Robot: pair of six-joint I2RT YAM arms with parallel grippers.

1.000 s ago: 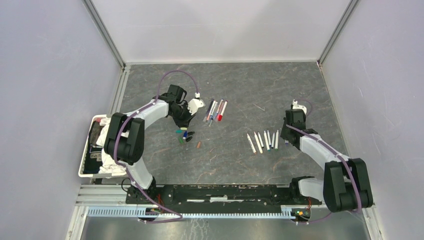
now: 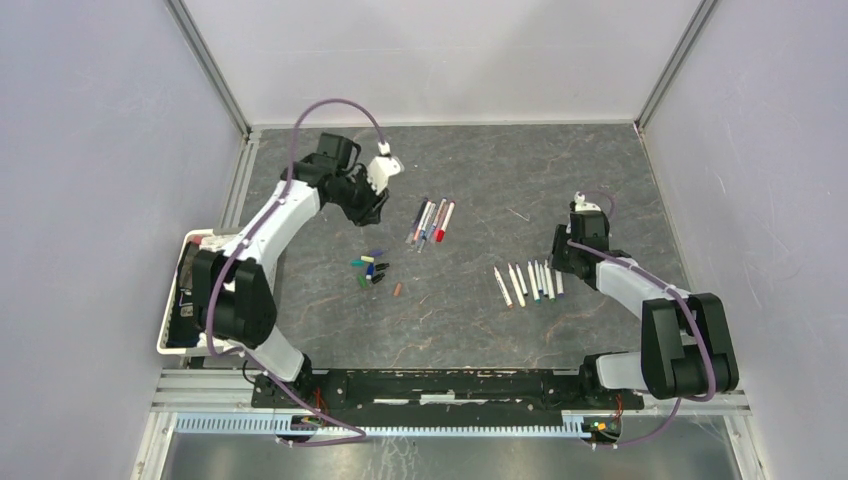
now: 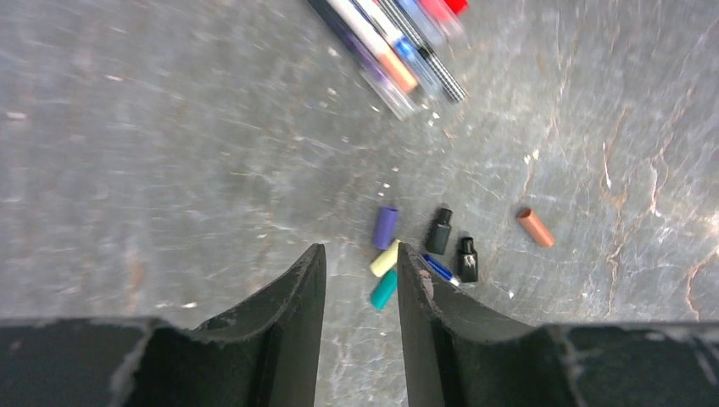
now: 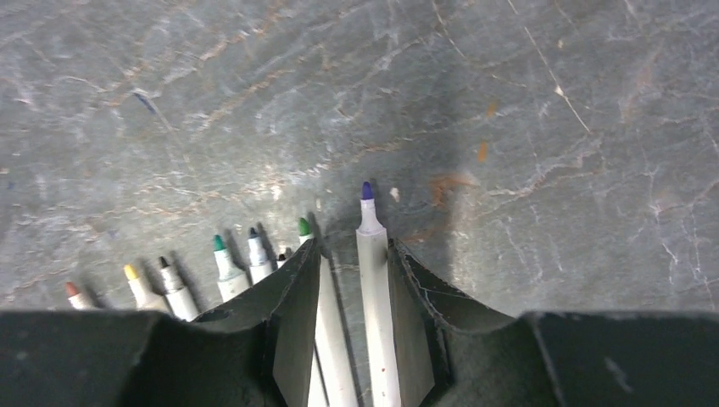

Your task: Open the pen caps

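Observation:
My left gripper (image 2: 367,210) hangs above the loose caps, its fingers parted with nothing seen between them; in the left wrist view purple (image 3: 385,227), yellow, teal, black and brown caps (image 3: 535,226) lie below it. Capped pens (image 2: 431,222) lie in a cluster right of it. My right gripper (image 2: 561,262) is at the right end of a row of uncapped white markers (image 2: 519,285). Its fingers stand either side of the purple-tipped marker (image 4: 376,314), which lies on the table; whether they grip it I cannot tell.
A white basket (image 2: 171,320) with cloth sits at the left beside the left arm. The walls enclose the grey tabletop (image 2: 480,160), which is clear at the back and front middle.
My left gripper has risen and moved up in the top view, away from the caps. My right gripper has moved slightly left to the row's end, where another marker now lies.

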